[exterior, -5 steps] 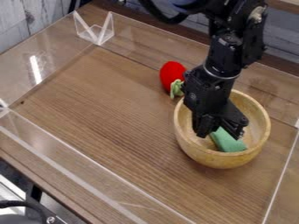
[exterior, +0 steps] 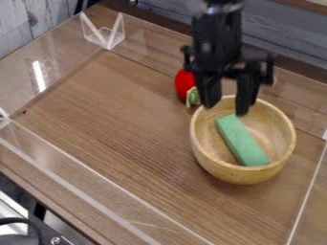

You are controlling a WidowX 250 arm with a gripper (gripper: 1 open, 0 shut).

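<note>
A wooden bowl [exterior: 263, 167] sits at the right on the table, with a green rectangular block [exterior: 239, 140] lying lengthwise inside it. A red object [exterior: 185, 82] with a small green part stands behind the bowl, partly hidden. My dark gripper [exterior: 197, 55] is raised above the bowl and the red object at the upper middle, blurred; its fingers hang apart, and nothing clearly shows between them.
The wooden table [exterior: 90, 144] is clear across the left and front. A small clear object [exterior: 102, 31] sits at the back left. A dark cable lies at the lower left edge.
My gripper has risen up and away from the bowl. The green block is now fully in view, lying at a different angle in the bowl.
</note>
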